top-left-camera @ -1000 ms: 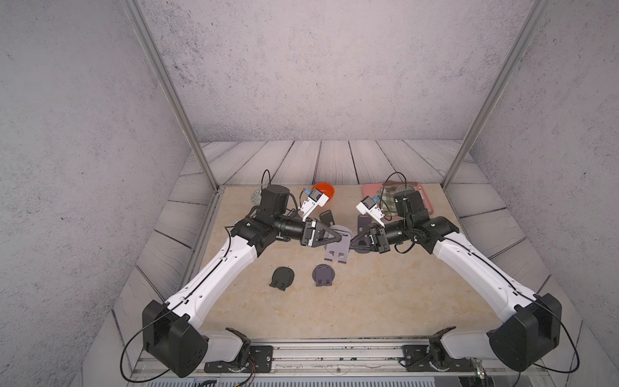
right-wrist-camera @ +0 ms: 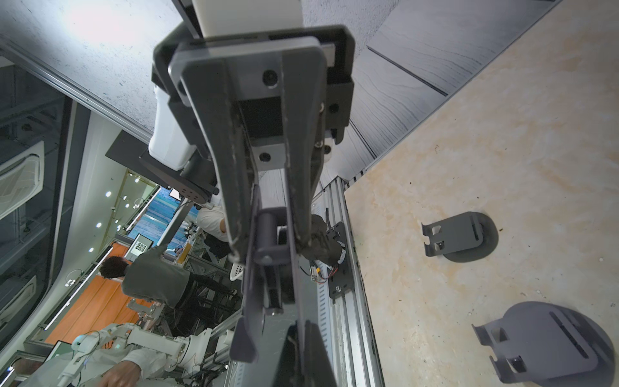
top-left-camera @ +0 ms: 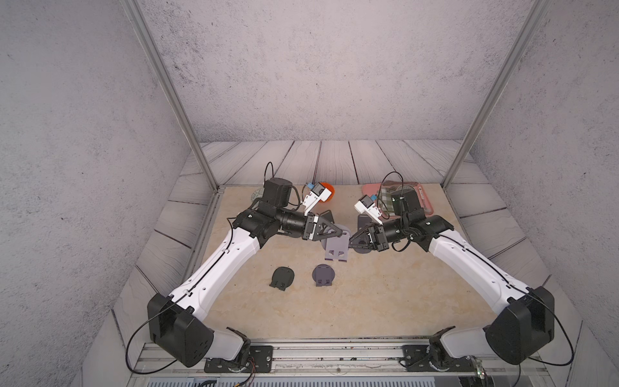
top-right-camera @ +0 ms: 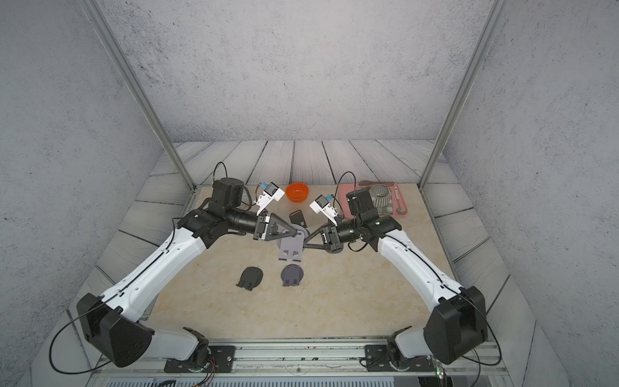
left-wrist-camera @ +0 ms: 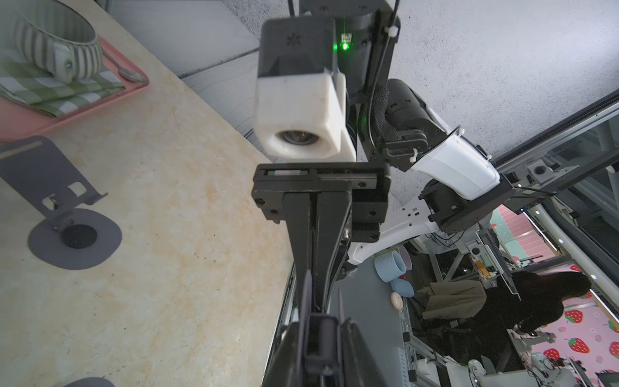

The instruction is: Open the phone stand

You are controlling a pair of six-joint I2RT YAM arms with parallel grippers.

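Note:
A grey-purple phone stand (top-left-camera: 336, 247) hangs above the middle of the table between both arms. Its two plates show nearly edge-on in the right wrist view, apart, with the hinge (right-wrist-camera: 271, 240) between them. My right gripper (top-right-camera: 307, 243) is shut on the near plate's edge. From the other side, my left gripper (top-right-camera: 295, 234) reaches over the stand; its fingers (right-wrist-camera: 225, 161) stand part open, one on each side of the plates. Where the left fingertips touch the stand is too blurred to tell in the left wrist view.
A black stand (top-left-camera: 282, 278) and a purple one (top-left-camera: 323, 275) lie folded in front. Behind are an unfolded stand (left-wrist-camera: 42, 167), another dark stand (top-right-camera: 297, 218), an orange bowl (top-right-camera: 297, 192) and a pink tray (top-right-camera: 401, 205). The table's front right is clear.
My left gripper has moved right and slightly back over the stand.

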